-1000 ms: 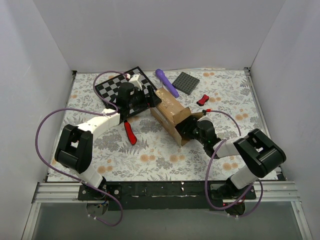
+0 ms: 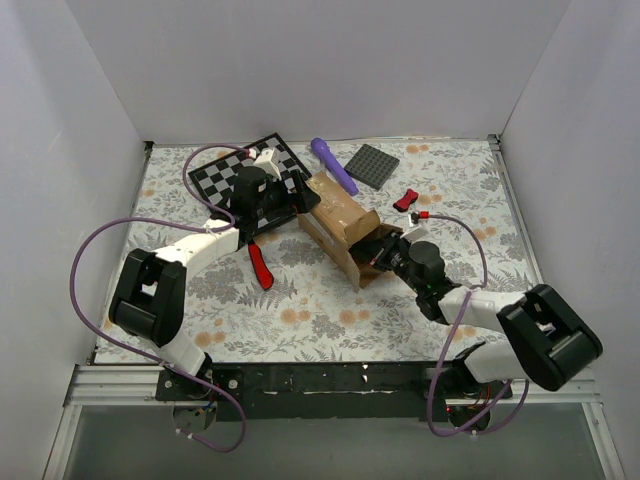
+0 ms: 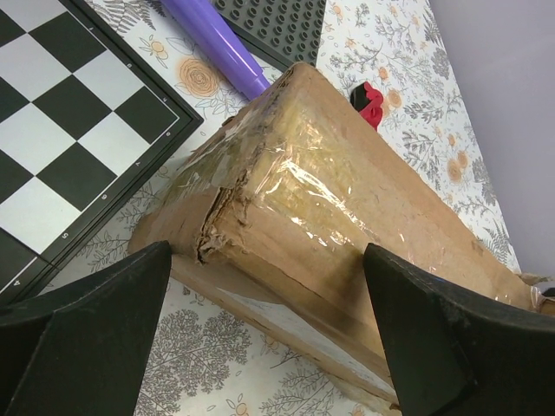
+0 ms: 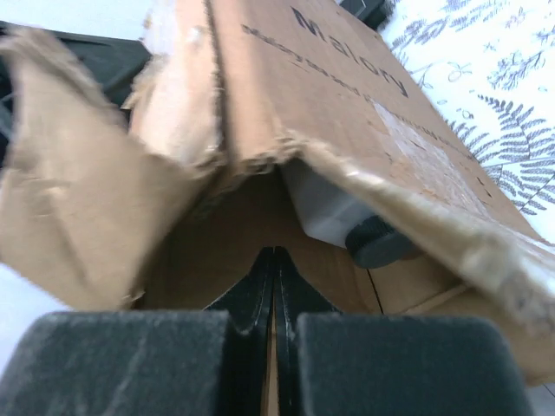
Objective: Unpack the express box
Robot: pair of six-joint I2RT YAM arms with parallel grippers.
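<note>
A brown cardboard box (image 2: pixel 338 211) lies on its side on the patterned cloth, its open end turned toward my right arm. Inside, a light grey object with a black cap (image 4: pixel 379 242) shows under the upper wall. My right gripper points into that opening, shut, with nothing seen between its fingers and apart from the capped object. At the closed end of the box, my left gripper has its fingers part open, one on either side of the box's corner. Whether those fingers touch the cardboard, I cannot tell.
Behind the left gripper lies a checkered board (image 2: pixel 225 179). A purple tube (image 2: pixel 333 165) and a dark studded plate (image 2: pixel 371 166) are beyond the box. Red-black items lie at the right (image 2: pixel 406 200) and left (image 2: pixel 261 266). The front cloth is clear.
The right gripper has drawn back somewhat from the box's mouth, its arm swinging toward the right front. My left arm and the box have hardly shifted.
</note>
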